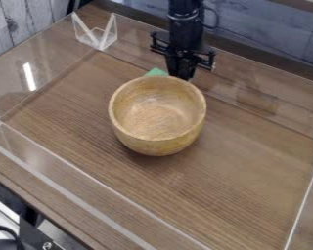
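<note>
A large tan wooden bowl (156, 119) sits in the middle of the table. Just behind its rim lies a small green object (156, 73), partly hidden. My black gripper (180, 70) is low behind the bowl, above or at the right of the green object. Its fingers are small and dark in this view, and whether anything is between them I cannot tell.
The wooden table (245, 186) is mostly clear to the left, right and front of the bowl. Clear plastic pieces stand at the back left and left edge. Dark cables or parts lie at the bottom left corner.
</note>
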